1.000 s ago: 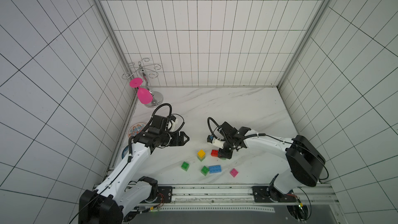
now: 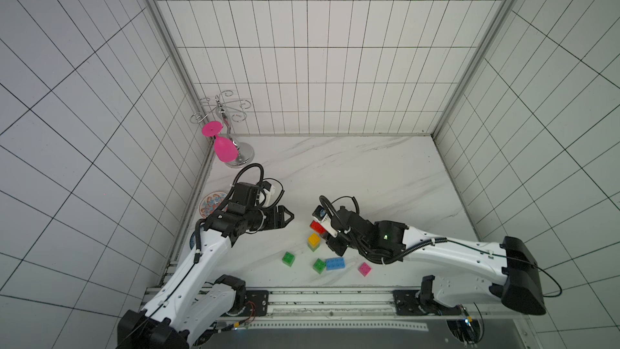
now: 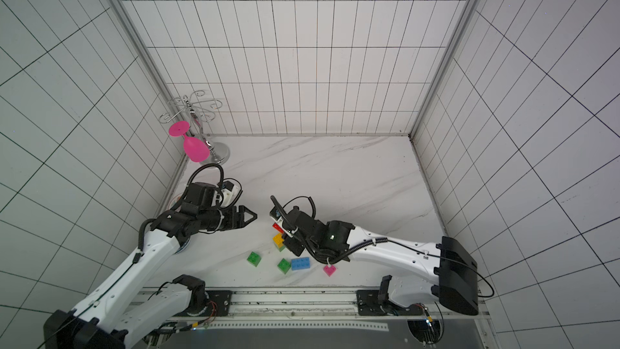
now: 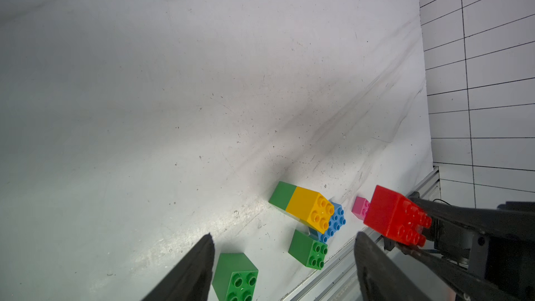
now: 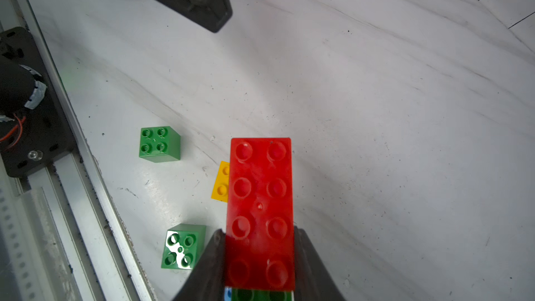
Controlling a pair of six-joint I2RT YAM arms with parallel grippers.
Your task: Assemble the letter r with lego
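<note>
A red eight-stud brick (image 5: 259, 189) is held in my right gripper, which is shut on it; something green shows under its near end. A yellow brick (image 4: 306, 206) joined to a green one (image 4: 282, 193) sits at the table's centre. Around it lie green bricks (image 2: 288, 258) (image 5: 184, 245), a blue brick (image 2: 334, 263) and a pink brick (image 2: 364, 269). My left gripper stands open above the table, left of the yellow brick, nothing between its fingers.
A chrome stand (image 2: 240, 152) with pink items is at the back left. A patterned plate (image 2: 211, 201) lies at the left, partly hidden. The back and right of the marble table (image 2: 387, 161) are otherwise clear.
My right gripper has moved left and lifted with the red brick toward the left gripper. The left arm has shifted only slightly.
</note>
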